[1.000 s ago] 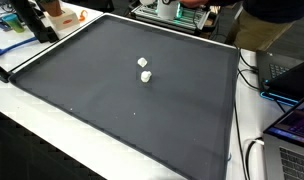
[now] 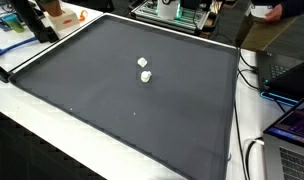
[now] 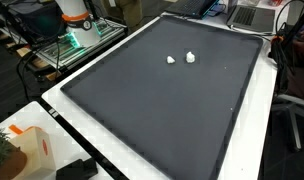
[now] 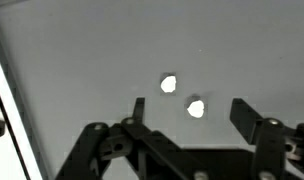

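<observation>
Two small white objects lie apart on the dark grey board. One white piece [image 2: 145, 76] is nearer the front in exterior view 1, and the other white piece [image 2: 142, 62] lies just behind it. From exterior view 2 they appear near the far end, a taller one [image 3: 190, 57] and a smaller one [image 3: 171, 60]. In the wrist view my gripper hangs above the board, its fingers part open with nothing between them. One white piece [image 4: 168, 84] and the other white piece [image 4: 196, 108] show beyond the fingertips, below the gripper.
Most of the grey board [image 2: 122, 115] is bare. Laptops [image 2: 292, 158] and cables lie along its right side. An orange-and-white item [image 3: 30, 150] and a plant pot [image 3: 4, 155] stand at the near left of exterior view 2. A person [image 2: 277, 12] is at the back right.
At the back of exterior view 1, a person's hand has drawn back over the last second. The two white pieces have stayed put.
</observation>
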